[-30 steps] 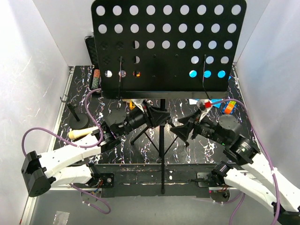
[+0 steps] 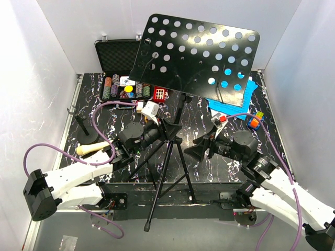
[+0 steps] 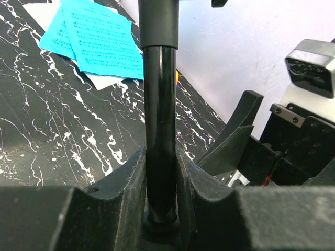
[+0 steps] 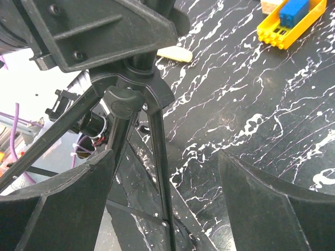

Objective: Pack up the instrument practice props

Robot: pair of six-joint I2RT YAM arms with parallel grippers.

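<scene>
A black perforated music stand leans back over the table on a pole above a tripod. My left gripper is at the pole, its fingers closed around it in the left wrist view. My right gripper stands open right of the tripod, whose hub and legs show just beyond its fingers, with nothing between them.
Blue and white sheets lie at back right, near coloured blocks. An open case with chips, a black stand and a yellow tray occupy the back and left.
The music stand's plate has tilted and moved back and right, uncovering the case. The tripod now slants, its front foot lower and further left. My right gripper has moved slightly down and left.
</scene>
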